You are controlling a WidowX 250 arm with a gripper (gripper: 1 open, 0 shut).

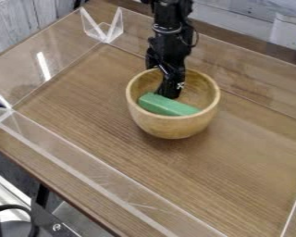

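Observation:
A wooden bowl [176, 126] sits on the wooden table in the upper middle of the camera view. A green block [169, 106] lies inside it, toward the front left. My black gripper [166, 85] reaches down from the top into the back of the bowl, behind the green block. Its fingertips are dark and small, and whether anything is between them is hard to make out.
The wooden table [77, 139] is mostly clear to the left and front. A clear plastic object [103, 26] stands at the upper left. A white item [289, 32] is at the top right edge, and dark cables lie at the lower left.

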